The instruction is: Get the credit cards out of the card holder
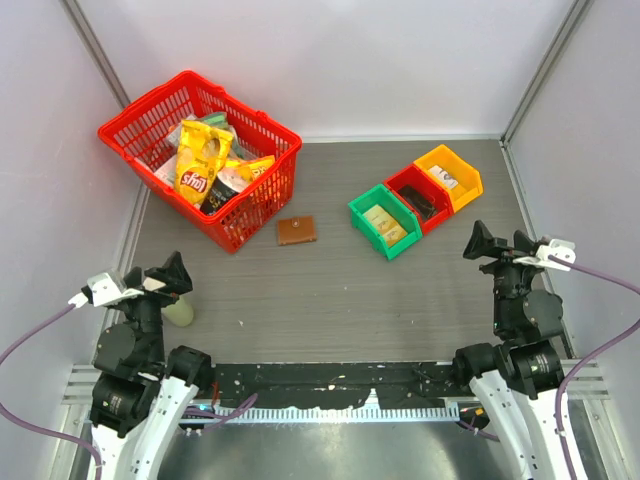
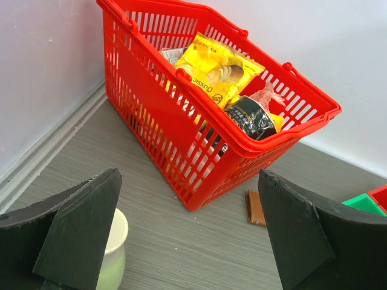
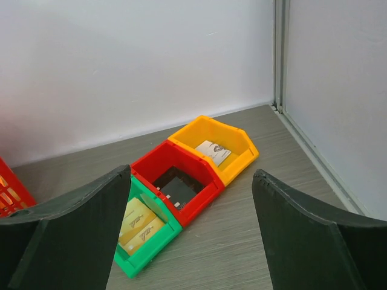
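A brown leather card holder [image 1: 296, 229] lies flat on the table near the middle back; in the left wrist view the holder [image 2: 256, 208] shows partly behind a finger. No cards are visible on it. My left gripper [image 1: 152, 275] is at the left, open and empty, short of the holder. My right gripper [image 1: 500, 243] is at the right, also open with nothing between its fingers.
A red basket [image 1: 142, 128] of snack bags stands back left. Green [image 1: 361, 206], red [image 1: 400, 174] and yellow [image 1: 445, 152] bins with small items stand back right. A pale green cylindrical object [image 2: 112, 269] is by the left gripper. The table's centre is clear.
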